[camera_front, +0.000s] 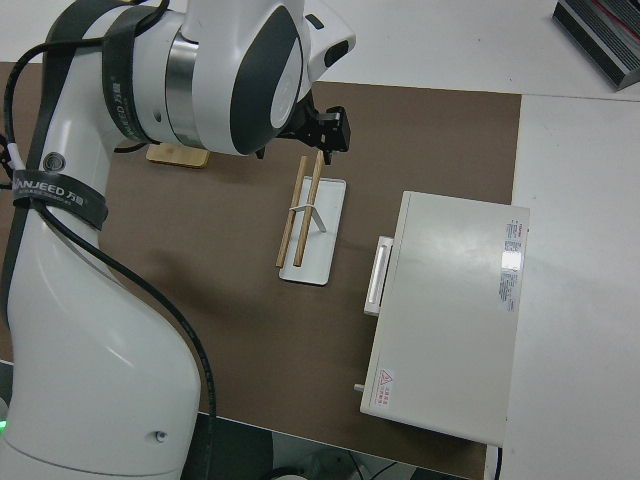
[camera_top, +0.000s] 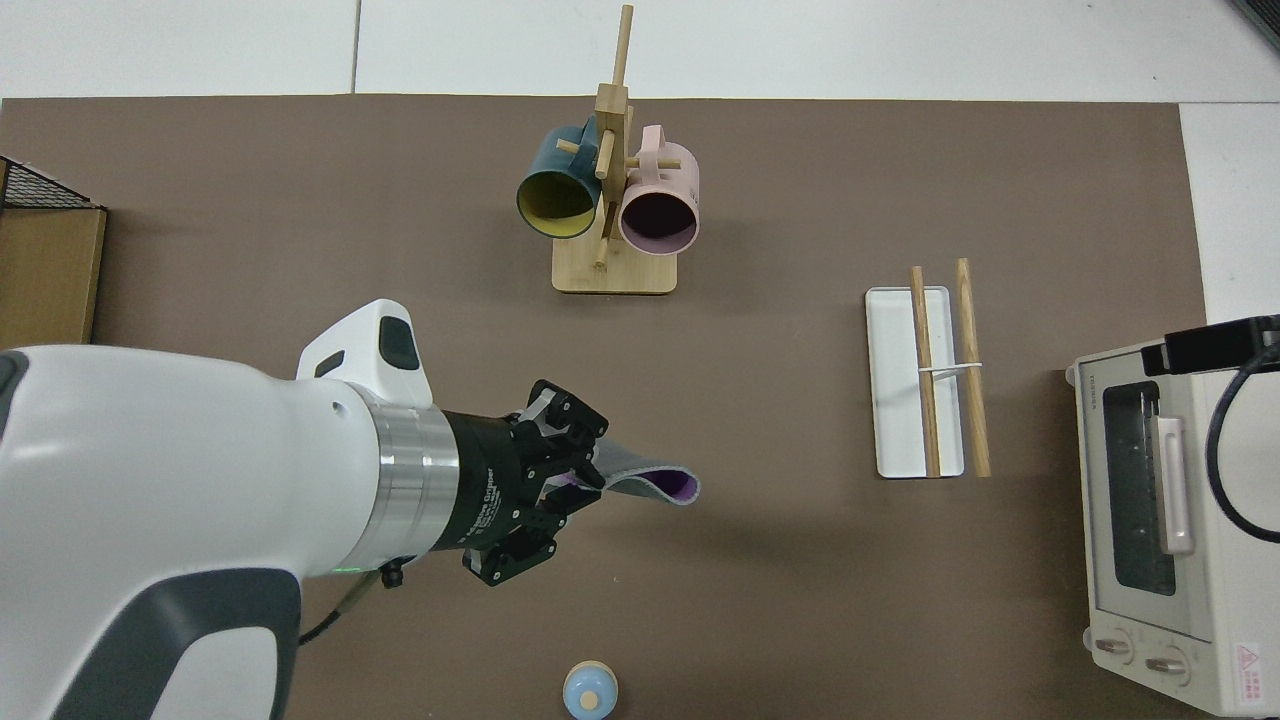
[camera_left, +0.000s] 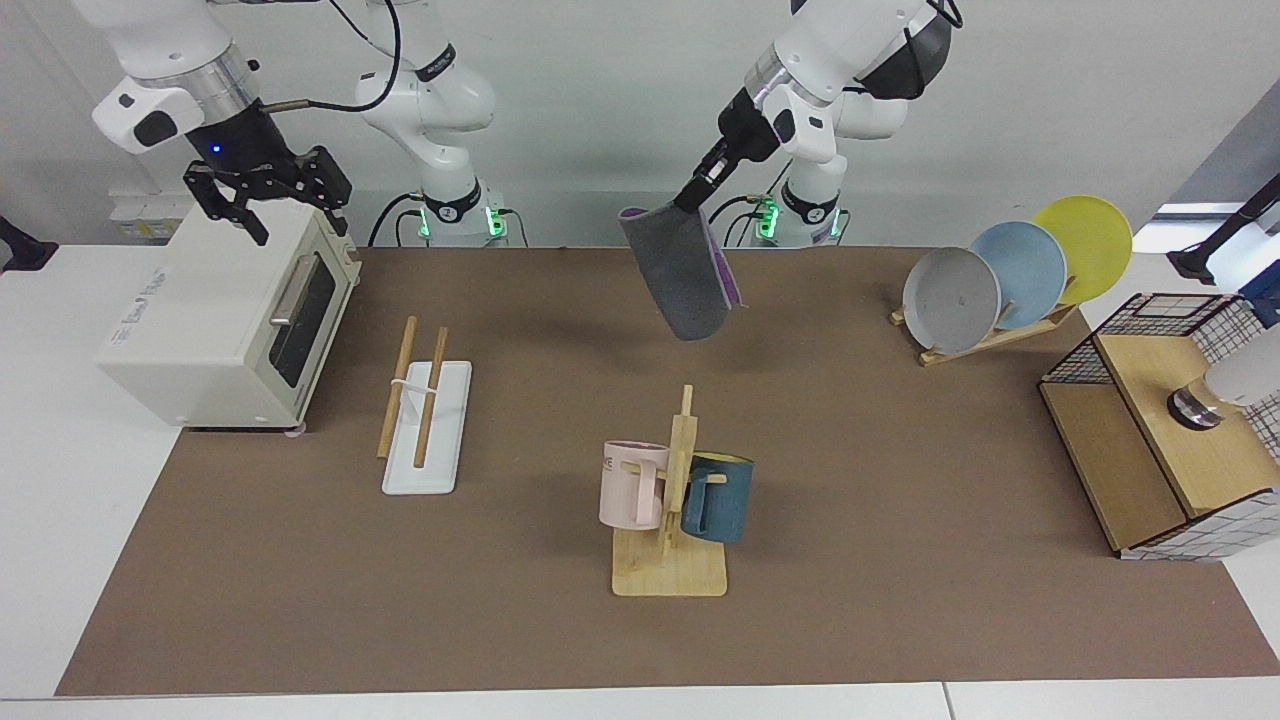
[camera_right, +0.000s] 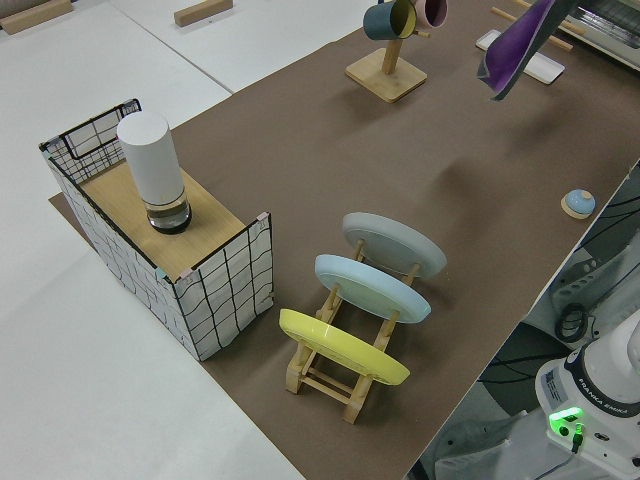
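Note:
My left gripper (camera_top: 552, 480) is shut on a folded grey-and-purple cloth (camera_left: 680, 270), which hangs from it above the brown mat, in front of the mug tree (camera_left: 669, 564) with its pink mug (camera_left: 621, 486) and teal mug (camera_left: 720, 504). The cloth's purple side shows at the top of the right view. My right gripper (camera_left: 270, 198) is held above the front of the white toaster oven (camera_left: 204, 336); whether the gripper is open or shut is unclear.
A white tray (camera_top: 894, 378) with two wooden sticks lies beside the oven. A plate rack holds grey (camera_left: 948, 300), blue and yellow plates, near a wire-sided wooden shelf (camera_left: 1116, 468). A small blue round object (camera_top: 589, 696) lies at the mat's edge. The middle is fairly clear.

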